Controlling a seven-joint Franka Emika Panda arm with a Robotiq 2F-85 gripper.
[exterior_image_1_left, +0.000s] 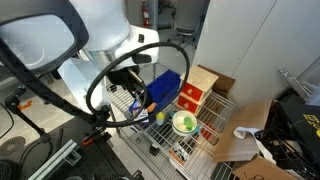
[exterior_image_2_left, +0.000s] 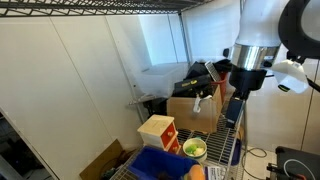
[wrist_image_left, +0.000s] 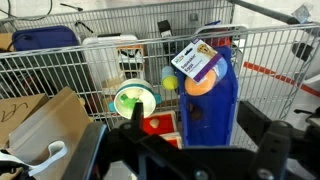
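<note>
My gripper is open over the wire rack, and nothing shows between its fingers. In exterior view 2 the dark gripper (exterior_image_2_left: 237, 108) hangs at the right, above the rack. A white bowl (wrist_image_left: 122, 101) with green and yellow bits inside lies left of centre in the wrist view. Right of it stands a blue bin (wrist_image_left: 208, 122). At the bin's upper end, a white and purple packet (wrist_image_left: 197, 62) overlaps a round orange thing (wrist_image_left: 224, 74). A small yellow-green item (wrist_image_left: 169, 78) sits between bowl and bin.
A red and cream box (exterior_image_1_left: 197, 84) stands behind the bowl. Open cardboard boxes (exterior_image_1_left: 241, 125) fill the rack's right side in exterior view 1. The wire rack (wrist_image_left: 60, 75) has raised edges. Part of the front view is blocked by a black cable loop (exterior_image_1_left: 190, 58).
</note>
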